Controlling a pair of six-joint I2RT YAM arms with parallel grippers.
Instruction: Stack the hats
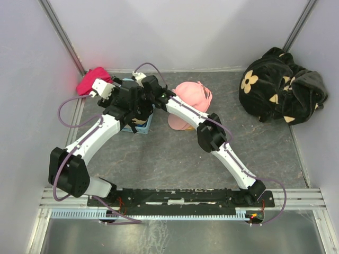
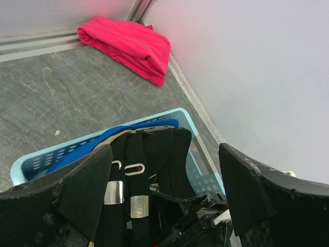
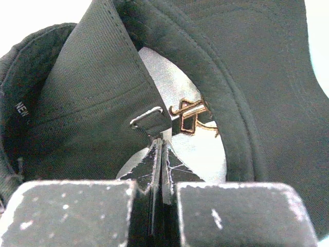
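Observation:
A light blue basket (image 1: pixel 143 128) (image 2: pixel 202 181) at the back left holds dark hats (image 2: pixel 175 154) (image 3: pixel 87 113). My left gripper is open above them, with black straps and buckles below it. My right gripper is shut over a dark cap with a white inside and gold lettering; whether fabric is between its tips I cannot tell. Pink hats (image 1: pixel 190 100) lie right of the basket, partly under my right arm.
A folded red cloth (image 1: pixel 92 80) (image 2: pixel 126 46) lies behind the basket at the left. A black flowered bundle (image 1: pixel 280 84) sits at the back right. The front and right middle floor are clear.

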